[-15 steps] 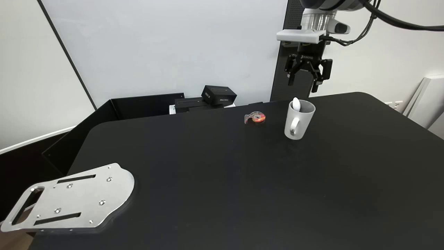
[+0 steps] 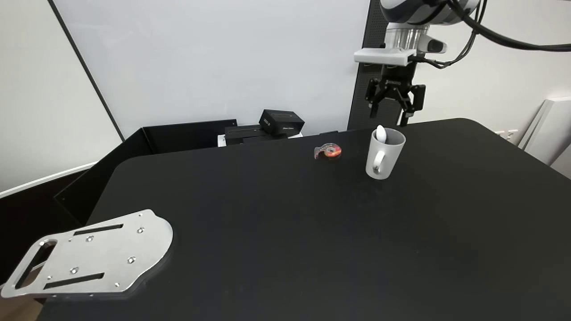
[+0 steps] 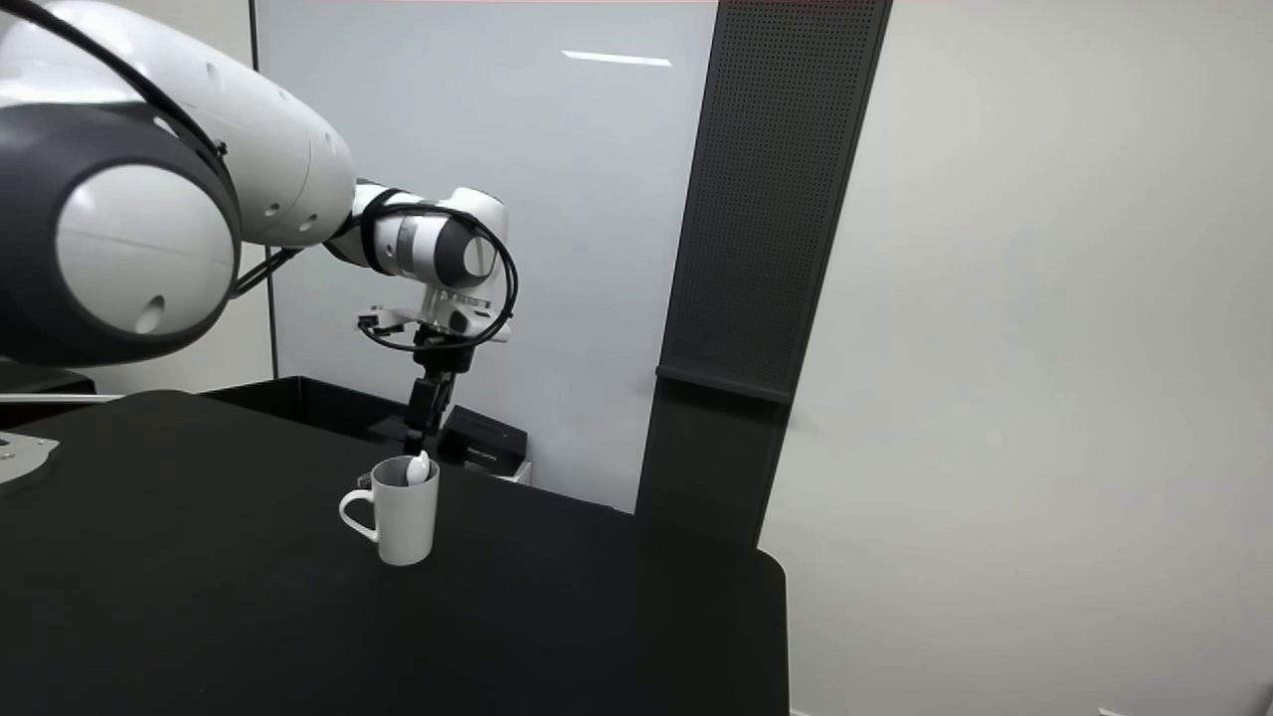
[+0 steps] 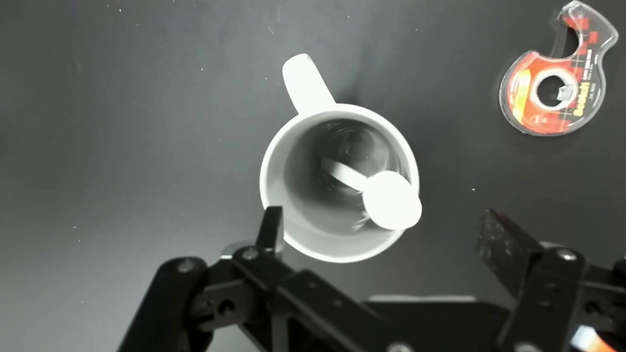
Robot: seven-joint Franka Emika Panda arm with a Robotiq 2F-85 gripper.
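A white mug [image 2: 383, 160] stands upright on the black table, its handle toward the viewer in exterior view 1. Inside it leans a white spoon [image 4: 391, 200], bowl end up and resting at the rim. My gripper [image 2: 389, 118] hangs just above and behind the mug, fingers spread wide and empty. Seen from the wrist, the fingers [image 4: 271, 230] lie to either side of the mug's lower edge, and the spoon's bowl sits between them in that view. In exterior view 2 the mug's rim appears just below the gripper's lower end.
A tape dispenser [image 4: 554, 88] with red and orange colouring lies near the mug. Black boxes [image 2: 281, 122] sit past the table's back edge. A metal plate [image 2: 101, 251] occupies the near left corner in exterior view 1. Most of the table is bare.
My gripper has come down slightly and remains open. The mug, spoon and tape dispenser have stayed where they were.
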